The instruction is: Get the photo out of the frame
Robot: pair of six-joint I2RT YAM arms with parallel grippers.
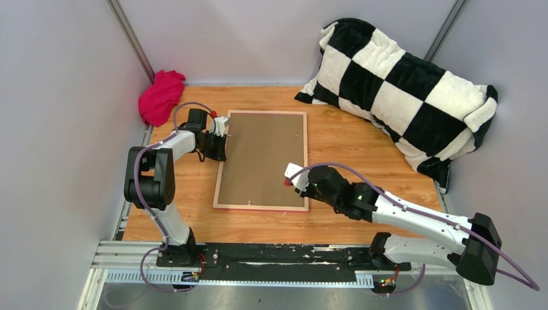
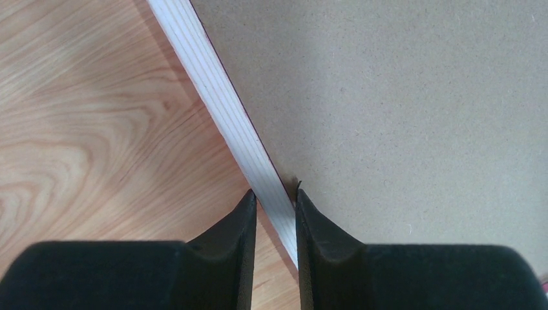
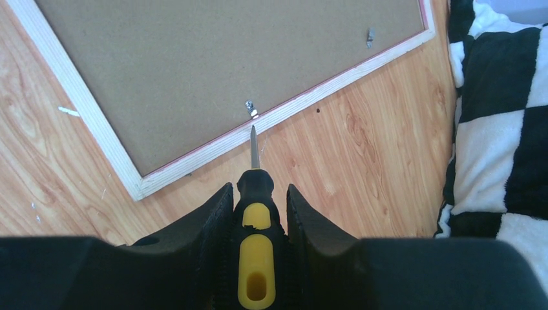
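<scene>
The picture frame [image 1: 262,158] lies back up on the wooden table, its brown backing board [image 2: 407,116] facing up. My left gripper is shut on the wooden left edge [image 2: 220,103] of the frame. My right gripper is shut on a screwdriver with a yellow and black handle [image 3: 256,271]. The screwdriver's blade [image 3: 254,145] points at a small metal clip [image 3: 251,108] at the frame's edge; whether they touch I cannot tell. Another clip [image 3: 370,37] shows farther along the same edge.
A checkered black-and-white pillow [image 1: 400,97] lies at the back right, and a red cloth [image 1: 161,97] at the back left. Small bits of debris lie on the table [image 1: 349,142] to the right of the frame and along its front.
</scene>
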